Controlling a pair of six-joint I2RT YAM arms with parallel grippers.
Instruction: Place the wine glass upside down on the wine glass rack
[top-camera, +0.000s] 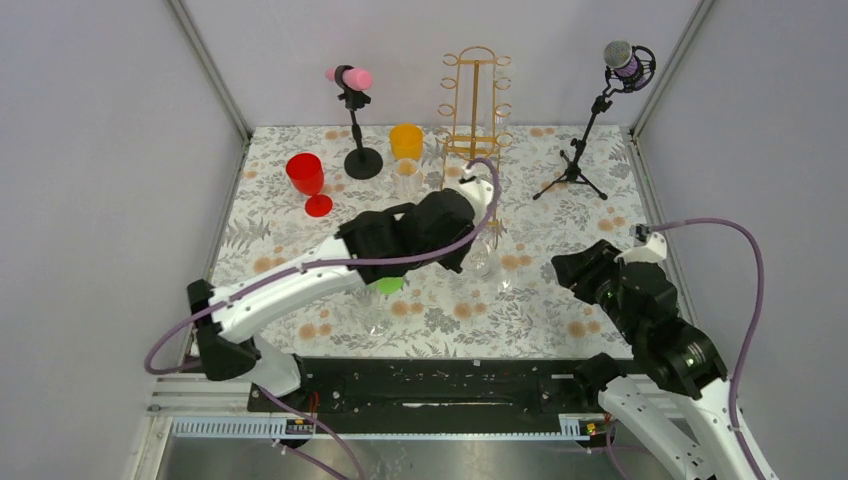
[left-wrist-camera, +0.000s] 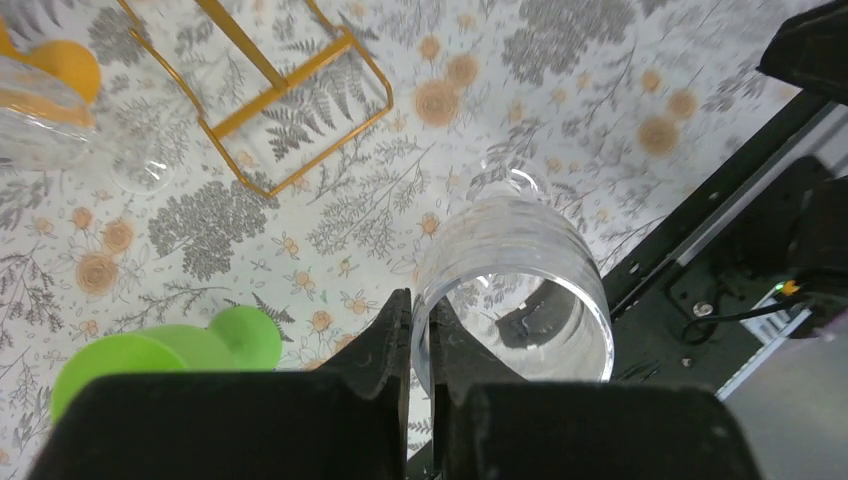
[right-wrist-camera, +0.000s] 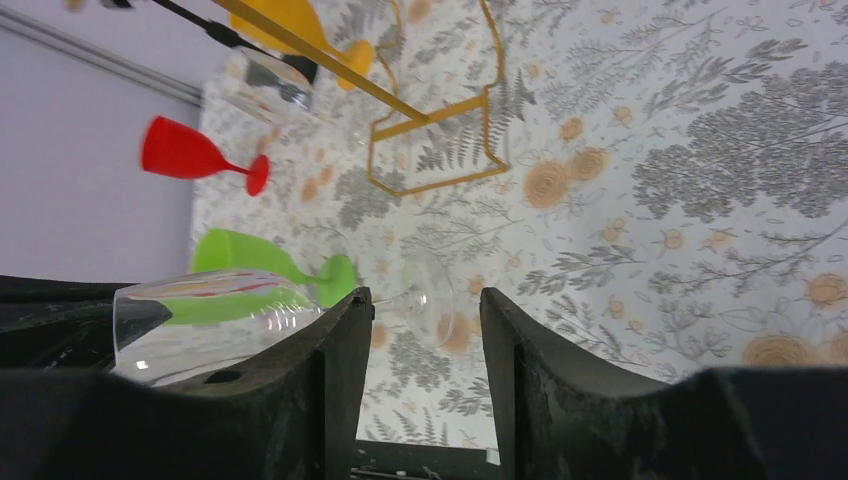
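Observation:
My left gripper is shut on the wall of a clear wine glass (left-wrist-camera: 545, 240), close to its rim. In the right wrist view that glass (right-wrist-camera: 235, 345) lies sideways, its open end by the left gripper, and its stem runs to a clear round foot (right-wrist-camera: 435, 305). My right gripper is open, and the foot shows in line with the gap between its fingers. From the top, the right gripper (top-camera: 562, 275) stands apart from the glass (top-camera: 482, 258), to its right. The gold wine glass rack (top-camera: 475, 100) stands at the back, its lower part partly hidden by the left arm.
A red glass (top-camera: 305, 175), an orange glass (top-camera: 406, 140) and a clear glass stand to the left of the rack. A green glass (left-wrist-camera: 170, 355) is partly under the left arm. A pink-topped stand (top-camera: 363, 163) and a microphone tripod (top-camera: 575, 165) are at the back.

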